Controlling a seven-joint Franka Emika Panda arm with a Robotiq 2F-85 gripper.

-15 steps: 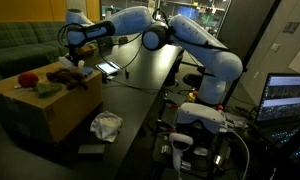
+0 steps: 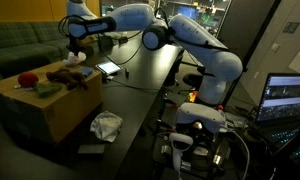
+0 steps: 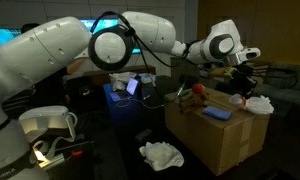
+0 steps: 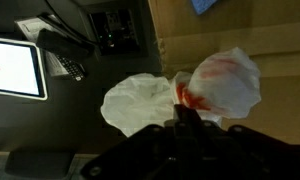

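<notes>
A crumpled white cloth with red patches (image 4: 222, 82) is held in my gripper, whose dark fingers stand out against it. In the second exterior view the gripper (image 3: 238, 84) hangs over the far part of the cardboard box (image 3: 207, 144), with white material (image 3: 258, 105) right beside and below it. The first exterior view shows the gripper (image 2: 74, 46) above the box top, a white bundle (image 2: 77, 58) at its tip. Another white cloth (image 2: 106, 126) lies crumpled on the dark surface beside the box.
On the box top are a blue cloth or pad (image 3: 217, 113), a red round item (image 2: 28, 79) and a green item (image 2: 48, 89). A tablet (image 4: 16, 68) and a keypad (image 4: 68, 66) lie on the dark table. A laptop (image 2: 283, 103) stands at the right.
The gripper has shifted slightly over the box, and the white bundle at its tip appears a little higher. The cloth on the dark surface has not moved.
</notes>
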